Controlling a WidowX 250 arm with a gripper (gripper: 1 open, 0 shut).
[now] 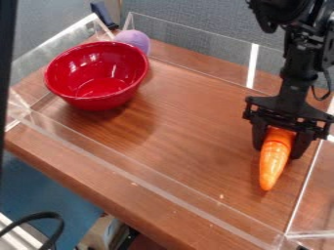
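Observation:
An orange carrot [272, 162] lies on the wooden table [170, 171] at the right, pointing toward the front. My black gripper [279, 133] is low over its thick end, with its fingers around that end; whether they are closed on it is hard to tell. A red bowl [96, 90] sits at the back left, with a purple round object [133, 40] behind it.
Clear plastic walls edge the work area. The middle of the table is free. A grey panel [196, 44] stands at the back, and dark cables lie off the table at the bottom left.

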